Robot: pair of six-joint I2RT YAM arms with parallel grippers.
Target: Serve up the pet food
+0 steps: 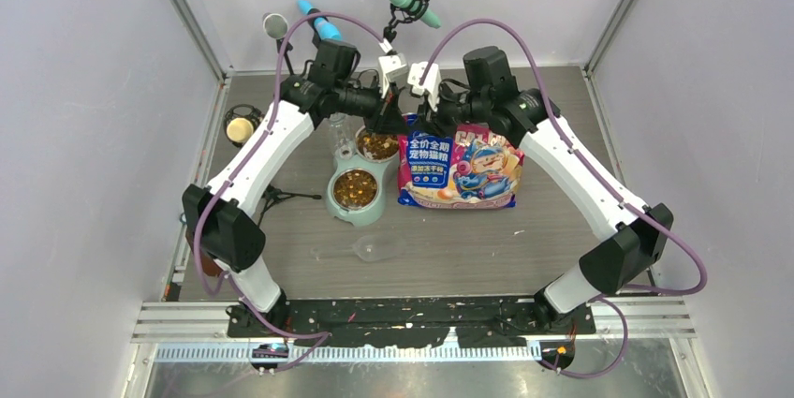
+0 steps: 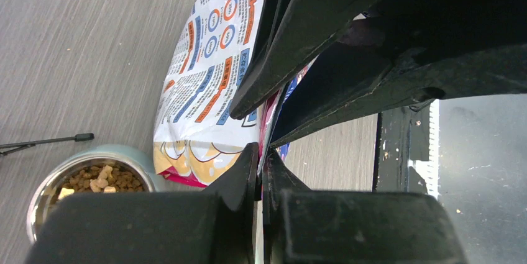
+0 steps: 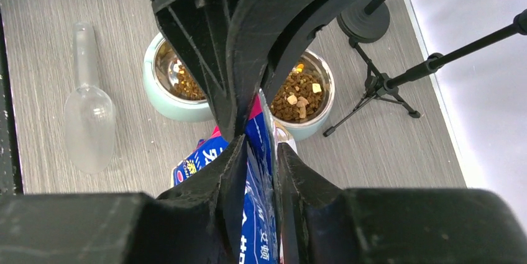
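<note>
A pink and blue pet food bag [image 1: 463,178] stands on the table, right of the bowls. My left gripper is shut on the thin top edge of the bag [image 2: 211,71], which shows as a narrow strip between its fingers. Close against it, my right gripper is part open, its fingers on either side of the same edge [image 3: 264,124] with a gap showing. From above, both fingertips meet near the bag's upper left corner and hide it. Two steel bowls in a pale green holder, the front bowl [image 1: 355,189] and rear bowl [image 1: 378,145], contain brown kibble.
A clear scoop [image 1: 373,247] lies in front of the bowls. Left of them is a small black tripod [image 1: 273,198], and a clear container [image 1: 341,136] stands by the rear bowl. Free table lies at the front right.
</note>
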